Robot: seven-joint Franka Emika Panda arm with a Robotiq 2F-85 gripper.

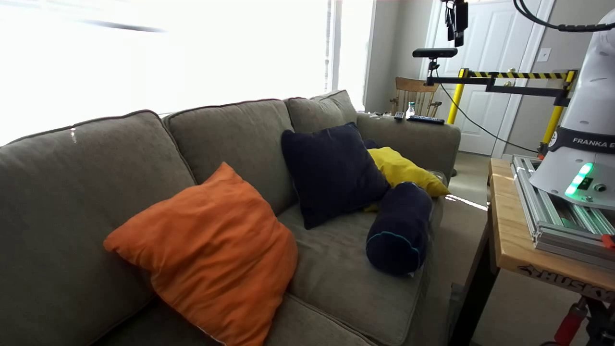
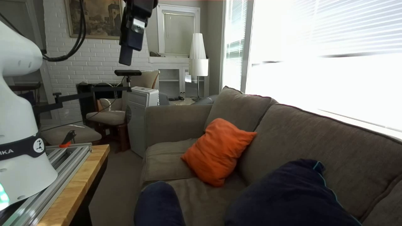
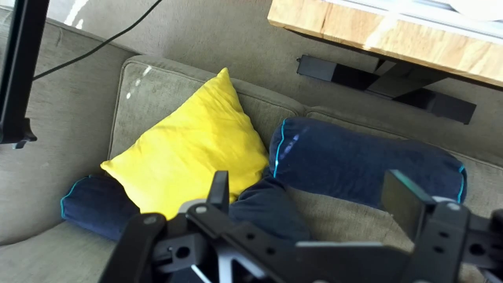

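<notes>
High above the grey couch (image 1: pixel 346 259) hangs my gripper, open in the wrist view, its two fingers wide apart with nothing between them. Below it in that view lie a yellow pillow (image 3: pixel 193 151), a dark blue bolster (image 3: pixel 358 160) and part of a dark blue square pillow (image 3: pixel 271 210), which my gripper partly hides. At the far left is another dark blue cushion (image 3: pixel 96 205), partly under the yellow one. An orange pillow (image 1: pixel 213 253) leans on the backrest at the couch's other end. No pillow touches my gripper.
The wooden table (image 2: pixel 81 184) bearing the arm's base runs along the couch's front, across a strip of floor. A camera (image 1: pixel 435 52) on a black boom stands near the gripper, its cable hanging. The couch arm (image 1: pixel 412 135) closes one end.
</notes>
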